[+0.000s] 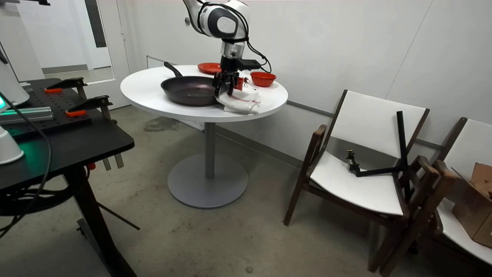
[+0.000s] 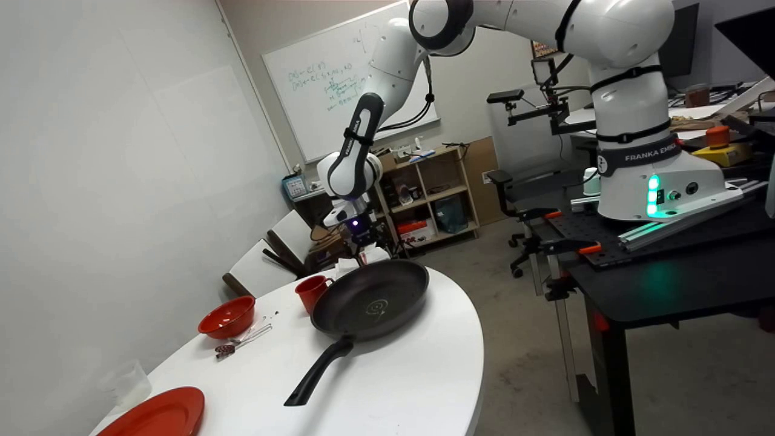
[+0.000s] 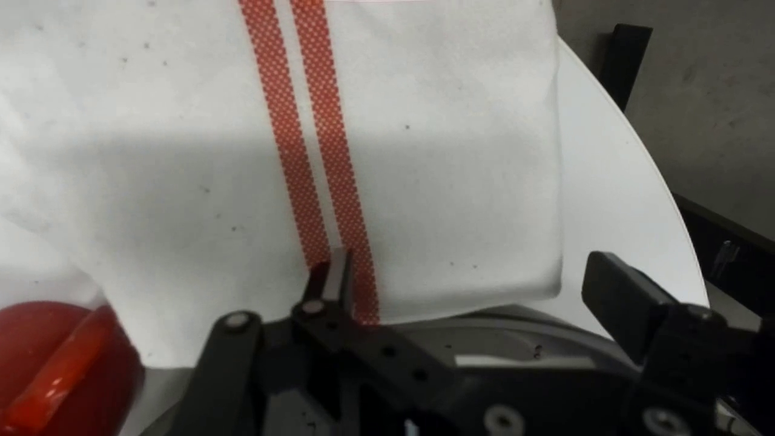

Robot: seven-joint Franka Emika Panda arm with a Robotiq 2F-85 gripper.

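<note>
A white towel with two red stripes (image 3: 450, 167) lies folded on the round white table (image 3: 617, 189), beside the dark frying pan (image 2: 378, 298). My gripper is open low over the towel's edge, one finger over the red stripes and the other past the towel's side, above bare table. Nothing is held between its fingers. In exterior view 1 the gripper (image 1: 224, 92) hangs between the pan (image 1: 189, 90) and the towel (image 1: 244, 102). Whether a fingertip touches the cloth I cannot tell.
Close to the towel stands a red mug (image 2: 312, 292). A red bowl (image 2: 227, 317), utensils (image 2: 243, 341) and a red plate (image 2: 160, 414) lie farther along the table. The pan's handle (image 2: 319, 370) points away from the towel.
</note>
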